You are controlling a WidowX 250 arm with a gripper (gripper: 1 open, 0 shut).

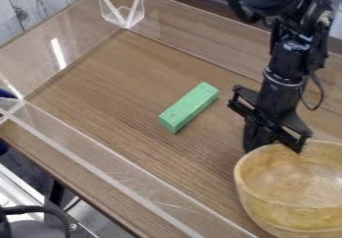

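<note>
My gripper [261, 134] hangs low at the right, just behind the far rim of a large tan bowl [291, 197] in the lower right. Its fingertips are dark and partly hidden at the bowl's edge; I see nothing clearly held between them. A green rectangular block [189, 107] lies on the wooden table to the left of my gripper.
A small clear container [122, 10] stands at the back left. The middle and left of the table [94, 82] are bare except for the green block and the clear container. A dark object with a cable [27, 222] is at the lower left corner.
</note>
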